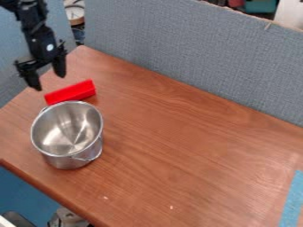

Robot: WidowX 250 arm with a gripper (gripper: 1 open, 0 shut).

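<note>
A red block [70, 92] lies lengthwise on the wooden table, just behind a steel pot [66, 135] near the left edge. My black gripper [48, 74] hangs at the upper left, above and slightly left of the block, its fingers apart and nothing between them.
The table [190, 160] is bare to the right of the pot and block. Grey padded walls [190, 53] bound the back and left. A strip of blue tape [291, 195] is at the right.
</note>
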